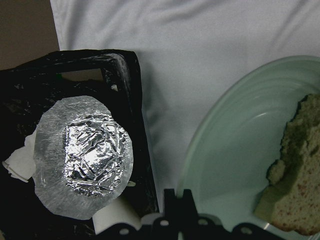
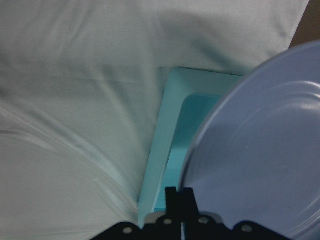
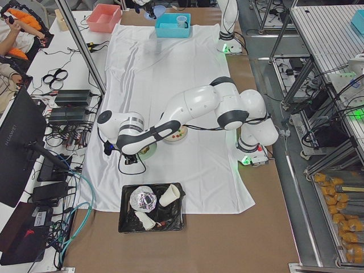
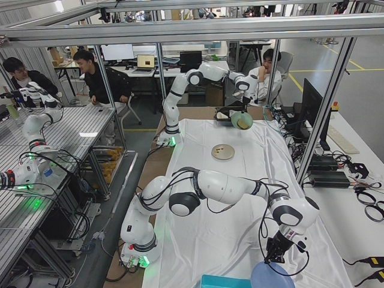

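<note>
My left gripper is shut on the rim of a green plate [image 1: 230, 150] carrying a torn piece of bread [image 1: 295, 185], held above the cloth near a black lined bin [image 3: 131, 216] with foil wrap [image 1: 92, 155] and paper cups inside. My right gripper is shut on the rim of a blue plate [image 2: 255, 150], held over the edge of a turquoise tub [image 2: 157, 150]. A beige plate [image 4: 222, 151] with small pieces lies mid-table, partly hidden in the camera left view.
A pink tub [image 3: 104, 17] stands on the side desk. Cables, monitors and scissors crowd that desk beside the cloth [image 3: 187, 199]. Much of the cloth is clear.
</note>
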